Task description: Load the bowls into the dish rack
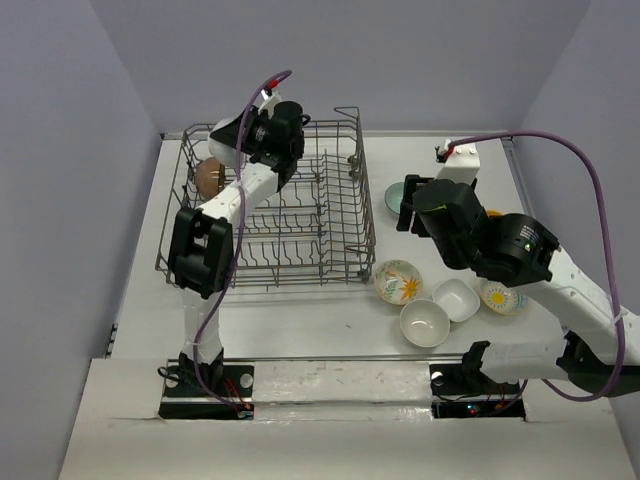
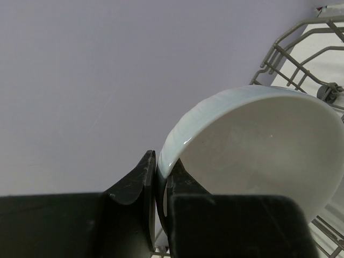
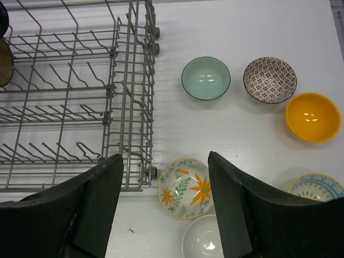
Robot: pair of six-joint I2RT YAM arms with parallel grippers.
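My left gripper is shut on the rim of a white bowl (image 2: pixel 258 145), held on its side over the rack's back-left corner; in the top view the bowl (image 1: pixel 222 140) is partly behind the arm. A brown item (image 1: pixel 208 178) sits in the dish rack (image 1: pixel 355 240) below it. My right gripper is part open with nothing between its fingers, above the bowls. These include a teal bowl (image 3: pixel 206 78), patterned bowl (image 3: pixel 269 80), yellow bowl (image 3: pixel 313 116), floral bowl (image 3: pixel 185 188), white bowl (image 3: pixel 201 236) and blue-patterned bowl (image 3: pixel 317 187).
The middle and front of the rack are empty. A square white bowl (image 1: pixel 456 298) stands among the others at the front right. Walls border the counter (image 1: pixel 300 330) at the back and both sides.
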